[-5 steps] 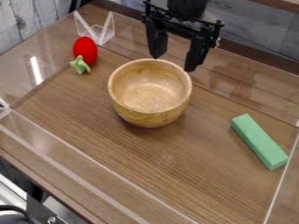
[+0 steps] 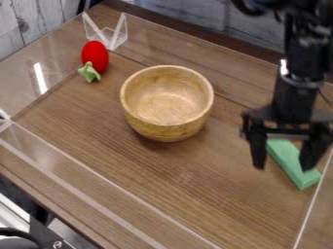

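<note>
My gripper [image 2: 264, 146] is a dark two-part arm end over the right side of the table, in front of and partly over a green block [image 2: 297, 167]. It is open, its two fingers spread apart. A tan wooden bowl [image 2: 166, 102] sits left of centre. A red object with a green part [image 2: 95, 58] lies at the upper left.
The wooden table [image 2: 130, 195] is clear at the front and lower left, and along the back right. The bowl occupies the middle, left of the gripper.
My arm has moved from the back of the table, above the bowl, rightward and down to near the green block. The objects appear unmoved.
</note>
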